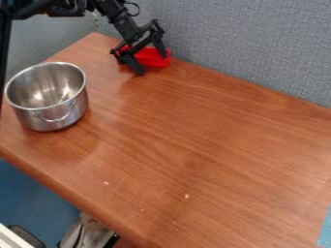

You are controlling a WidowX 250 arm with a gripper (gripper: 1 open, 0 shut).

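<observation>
A red object (154, 59) rests at the back left of the wooden table, against the grey wall. My black gripper (137, 60) is down over it, its fingers at the red object and partly covering it; whether they are open or closed on it is hard to tell. A steel pot (46, 98) stands at the left edge of the table.
The wooden table (207, 165) is clear across its middle and right. A grey padded wall (246, 39) runs along the back. Below the front left edge are some cables and equipment on the blue floor.
</observation>
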